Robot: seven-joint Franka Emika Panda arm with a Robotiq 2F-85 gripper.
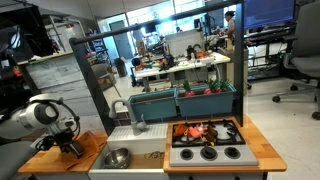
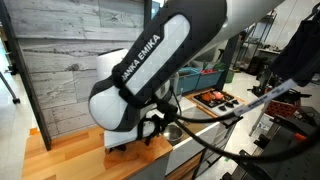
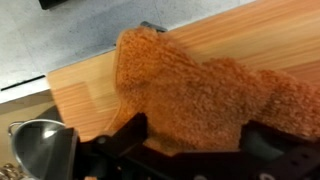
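Observation:
A fuzzy orange cloth (image 3: 190, 95) lies bunched on the wooden counter and fills much of the wrist view. In exterior view 1 the cloth (image 1: 92, 147) is at the left end of the counter, left of the sink. My gripper is open low over the cloth, its dark fingers (image 3: 128, 135) set wide apart at the bottom of the wrist view. Whether the fingertips touch the fabric cannot be told. In exterior view 2 the arm partly covers the cloth (image 2: 152, 150).
Right of the cloth sits a metal bowl (image 1: 118, 158) in the sink area. Farther right is a stove (image 1: 208, 148) with several colourful items on it. Blue bins (image 1: 153, 107) stand behind. A dark post (image 1: 92, 85) rises near the arm.

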